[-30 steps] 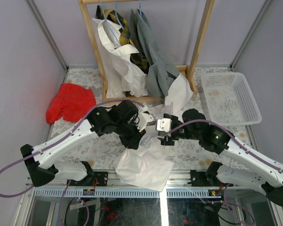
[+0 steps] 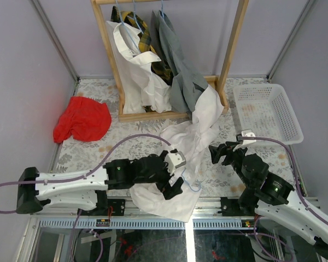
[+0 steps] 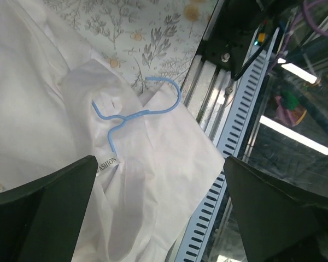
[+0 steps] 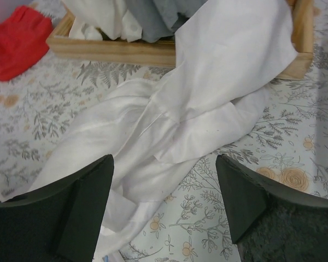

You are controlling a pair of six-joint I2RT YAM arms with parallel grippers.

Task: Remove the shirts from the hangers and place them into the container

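Note:
A white shirt point(image 2: 153, 201) lies spread over the table, its upper part draped against the foot of the rack. A blue hanger point(image 3: 135, 115) lies at the shirt's collar, its hook free over the cloth and the rest hidden in the folds by the label point(image 3: 108, 163). My left gripper point(image 2: 176, 189) is open above the shirt near the hanger, nothing between its fingers. To the right, clear of the cloth in the top view, my right gripper point(image 2: 214, 154) is open and empty, its fingers point(image 4: 79, 210) wide apart.
On the wooden rack point(image 2: 229, 52) hang a white shirt, a plaid one and a grey garment point(image 2: 177, 65). A red cloth point(image 2: 83, 119) lies at left. An empty white basket point(image 2: 295, 131) stands at right. Patterned table is bare between basket and shirt.
My right gripper has drawn back to the right, away from the shirt. The left one has moved toward the front right. The blue hanger's hook now shows beside the left gripper.

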